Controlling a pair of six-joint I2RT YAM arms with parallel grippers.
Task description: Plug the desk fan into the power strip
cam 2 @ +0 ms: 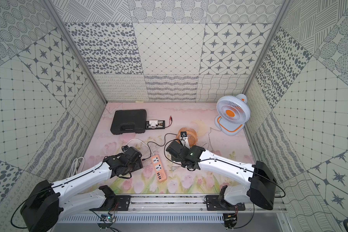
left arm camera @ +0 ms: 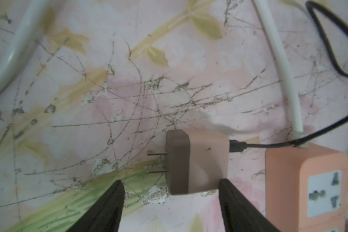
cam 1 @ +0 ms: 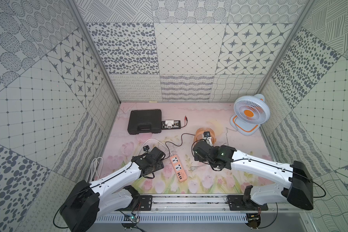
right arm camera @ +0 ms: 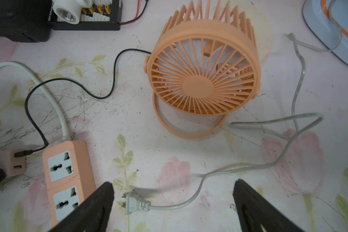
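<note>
A pink cube adapter (left arm camera: 208, 162) with two prongs pointing left lies on the table, a black cable plugged into its other side. My left gripper is over it, fingers parted; the right fingertip overlaps the adapter's lower corner, and whether they touch I cannot tell. The black cable (right arm camera: 85, 89) leads to a small orange fan (right arm camera: 201, 77). Right of the adapter is the pink power strip (right arm camera: 71, 147), its visible sockets empty. My right gripper hangs open above a grey plug (right arm camera: 133, 203), nothing between its fingers. A white desk fan (cam 1: 251, 112) stands at the back right.
From the grey plug a loose cord (right arm camera: 255, 167) winds toward the white fan. The strip's white cable (left arm camera: 278, 50) arcs behind the adapter. Further back are a black case (cam 1: 144, 121) and a black board (cam 1: 171, 124) with a white fitting. The table's back middle is clear.
</note>
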